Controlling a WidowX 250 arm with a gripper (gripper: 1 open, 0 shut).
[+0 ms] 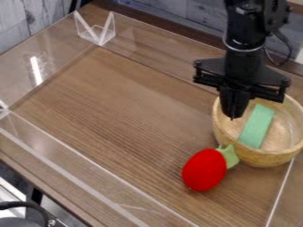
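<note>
My gripper [235, 106] is shut, pointing down over the left part of a yellow bowl [278, 151], with nothing visible between its fingers. Inside the bowl lies a mint-green block [258, 126]. A red object with a light green top, like a toy vegetable [206, 169], lies on the wooden table [95, 124] just below the bowl.
A white wire-like holder [96, 27] stands at the back left. The middle and left of the table are otherwise clear. Black cables [24, 213] show at the lower left corner, beyond the table's edge.
</note>
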